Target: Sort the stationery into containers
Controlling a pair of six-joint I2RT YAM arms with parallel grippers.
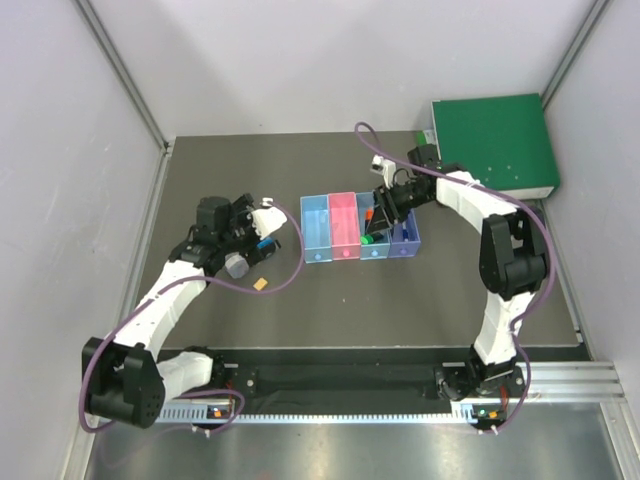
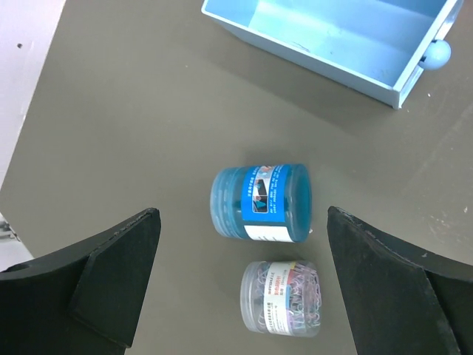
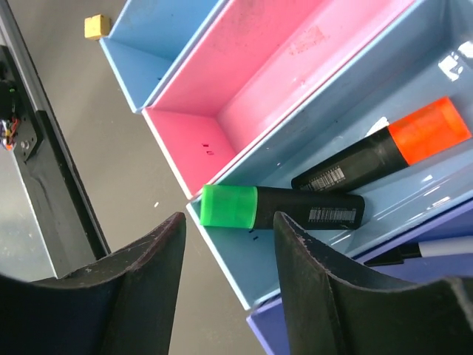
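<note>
My left gripper hangs open above two jars lying on their sides: a blue-labelled jar (image 2: 259, 201) and a clear jar of paper clips (image 2: 280, 298). My right gripper is over the right blue compartment, fingers apart. In that compartment, below the fingertips, lie a green-capped black marker (image 3: 229, 205) and an orange-capped marker (image 3: 427, 133). The pink compartment (image 1: 343, 225) shows empty; the left blue one (image 1: 315, 225) also looks empty. A black-and-white pen (image 3: 443, 246) lies in the purple compartment (image 1: 405, 248).
A small yellow block (image 1: 260, 284) lies on the table in front of the jars. A large green box (image 1: 495, 140) fills the back right corner. The table's front middle is clear.
</note>
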